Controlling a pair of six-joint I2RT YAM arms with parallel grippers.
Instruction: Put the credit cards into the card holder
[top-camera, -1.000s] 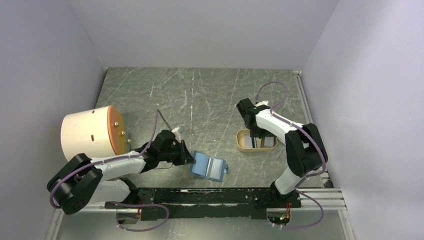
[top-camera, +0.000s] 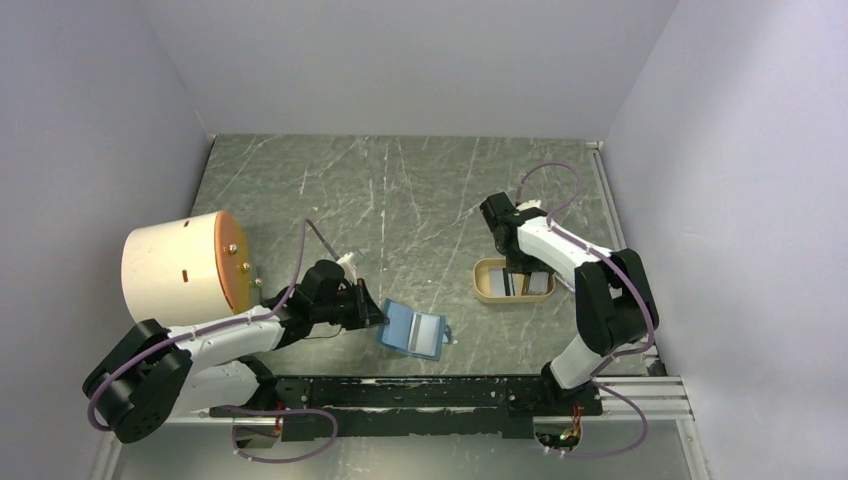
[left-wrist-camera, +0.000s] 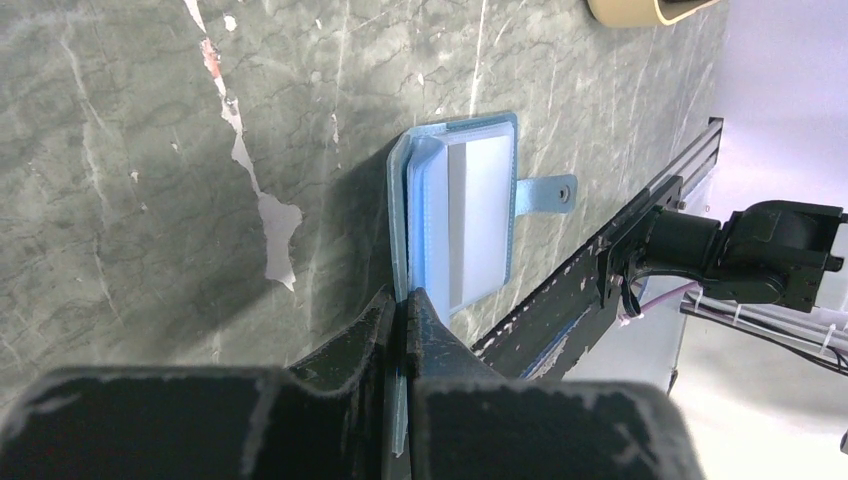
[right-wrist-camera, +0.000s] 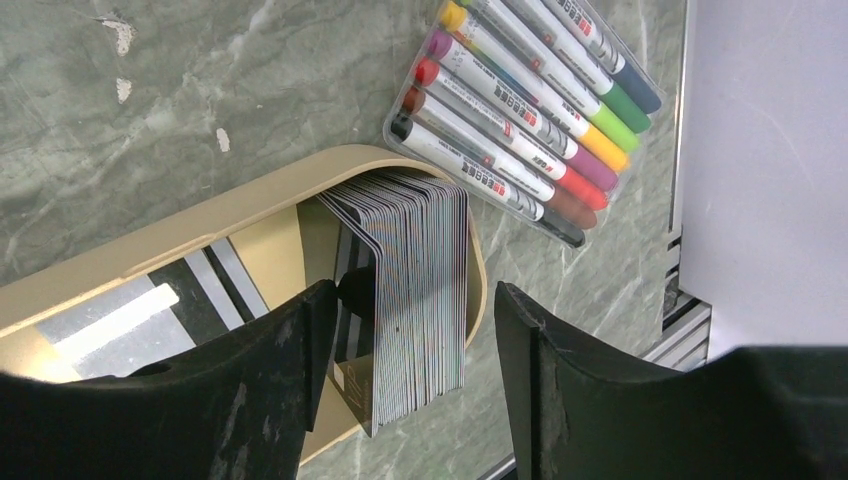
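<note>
The blue card holder (top-camera: 411, 329) lies opened out near the table's front edge, its sleeve pages showing. My left gripper is shut on the edge of its cover, while the strap with a snap (left-wrist-camera: 548, 194) points away. At the right, my right gripper hangs over the tan tray, fingers apart. Between those fingers, without clear contact, leans a stack of cards (right-wrist-camera: 420, 290) at the tray's end. Other cards (right-wrist-camera: 120, 325) lie flat in the tray's other part.
The oval tan tray (top-camera: 483, 295) bounds the cards with a raised rim. A clear pack of coloured markers (right-wrist-camera: 515, 110) lies beside it. A cream cylinder with an orange face (top-camera: 165, 262) stands far left. The table's middle and back are clear.
My left gripper and the card holder have shifted very slightly left. The right gripper has moved a little to the right over the tray, which has stayed put.
</note>
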